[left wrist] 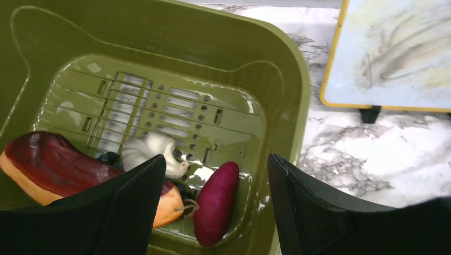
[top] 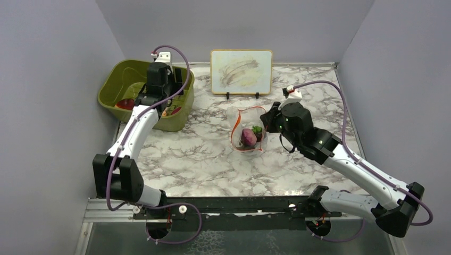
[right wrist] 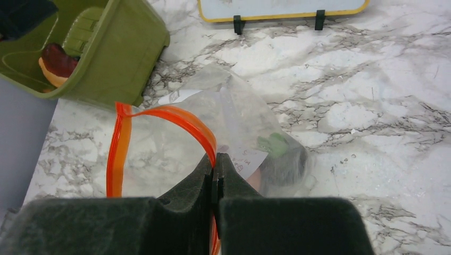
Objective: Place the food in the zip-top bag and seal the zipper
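My right gripper is shut on the orange-edged rim of the clear zip top bag (right wrist: 183, 119), whose mouth gapes open. In the top view, a purple-pink food piece (top: 249, 137) and something dark with green (top: 257, 130) lie inside the bag. My left gripper hovers over the green basket, its fingers apart with nothing between them. Below those fingers, in the basket, are a purple sweet-potato-like piece (left wrist: 217, 204), a white garlic-like bulb (left wrist: 154, 151) and a long dark red piece of meat with a string at its end.
The green basket (left wrist: 298, 101) has high walls. A whiteboard (top: 241, 71) on black feet stands at the back of the table. Marbled tabletop (top: 202, 159) lies clear in front of the bag and basket.
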